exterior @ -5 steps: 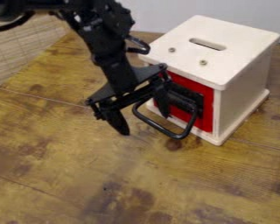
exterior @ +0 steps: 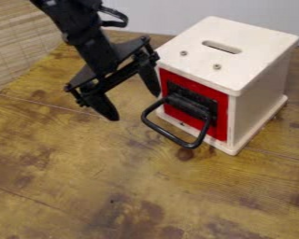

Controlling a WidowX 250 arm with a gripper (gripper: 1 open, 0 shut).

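Note:
My black gripper [exterior: 130, 93] is open above the table, left of a white box [exterior: 246, 65] with a red front panel [exterior: 220, 103]. Nothing shows between its fingers. A black looped handle [exterior: 177, 137] sticks out low from the dark fitting in the red panel, hanging forward over the table. The box has a slot and two small round fittings on its top.
The wooden table [exterior: 90, 187] is clear across the front and left. A woven mat [exterior: 15, 47] lies at the back left, and a pale wall runs behind the box.
The gripper has moved up and left, away from the handle and the red panel, uncovering more of both. The box has not visibly moved.

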